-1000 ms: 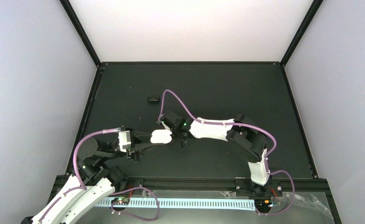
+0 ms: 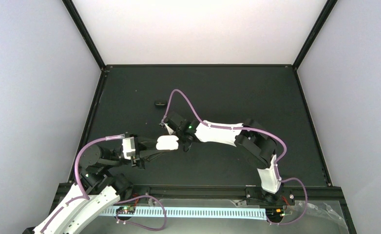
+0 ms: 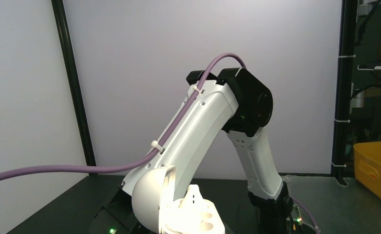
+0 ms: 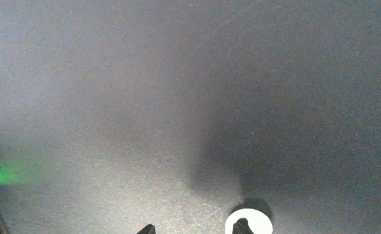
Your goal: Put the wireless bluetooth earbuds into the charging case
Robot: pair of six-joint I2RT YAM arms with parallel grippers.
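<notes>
The white charging case point(image 2: 167, 142) is held above the table by my left gripper point(image 2: 156, 148), which is shut on it. In the left wrist view its rounded lid point(image 3: 145, 202) stands open beside the body point(image 3: 193, 220), where hollows show. My right gripper is part open over the table, its two dark fingertips point(image 4: 147, 229) apart at the lower edge of the right wrist view. Behind the right fingertip, a white rounded thing point(image 4: 261, 223) shows, cut off by the frame; it looks like an earbud. In the top view those fingers are hidden beneath the wrist.
A small black object point(image 2: 160, 103) lies on the dark table point(image 2: 227, 87), just beyond the right wrist. My right arm point(image 2: 222, 134) reaches across the middle, its wrist close to the case. The back and right of the table are clear.
The right arm's wrist has shifted slightly left over the last second, its purple cable moving with it. My left arm and the case have stayed in place.
</notes>
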